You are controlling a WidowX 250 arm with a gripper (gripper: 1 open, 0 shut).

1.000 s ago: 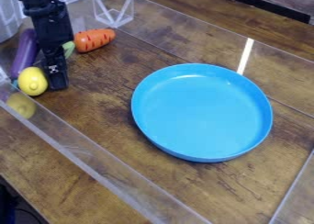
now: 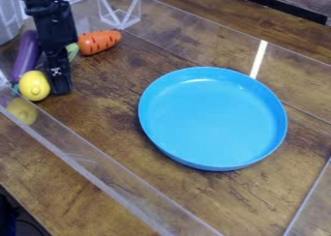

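Observation:
The dark gripper reaches down at the upper left, low among a cluster of toys. A yellow lemon-like toy sits just below it, a purple elongated toy to its left, and a green item partly behind it. An orange carrot lies to its right. The fingertips are dark and hard to make out, so what is between them is unclear. A large blue plate rests on the right half of the wooden surface.
Clear plastic walls border the work area on several sides, including a long one across the lower left. Bare wood lies between the toys and the plate.

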